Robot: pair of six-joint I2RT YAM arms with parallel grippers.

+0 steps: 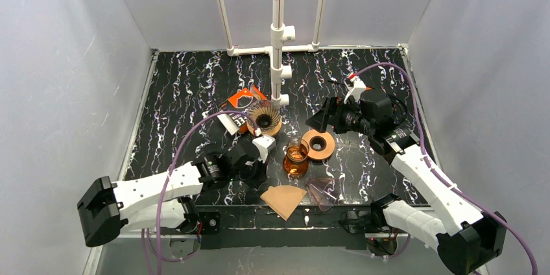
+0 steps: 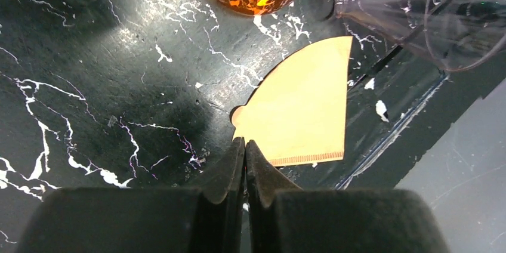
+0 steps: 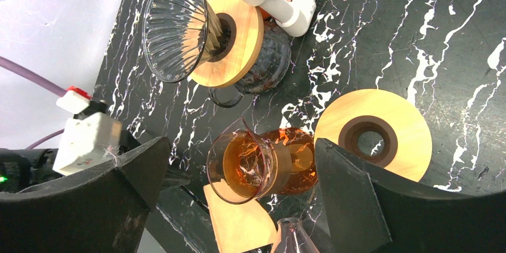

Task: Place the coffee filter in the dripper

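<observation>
The flat tan paper filter (image 2: 298,98) lies on the black marble top near the front edge. My left gripper is over its lower left corner, fingertips together in the wrist view; whether it grips anything is unclear. A glass dripper (image 3: 173,26) on a wooden ring (image 3: 238,56) sits atop a dark carafe (image 3: 268,56) at the back centre, left of my right gripper. My right gripper stands open above the table, nothing held between its fingers.
An amber glass vessel (image 1: 295,161), a loose wooden ring (image 1: 324,148) and a clear plastic cone (image 2: 423,20) are near the filter. An orange box (image 1: 237,106) and a white pipe stand (image 1: 277,41) are at the back. The left part is clear.
</observation>
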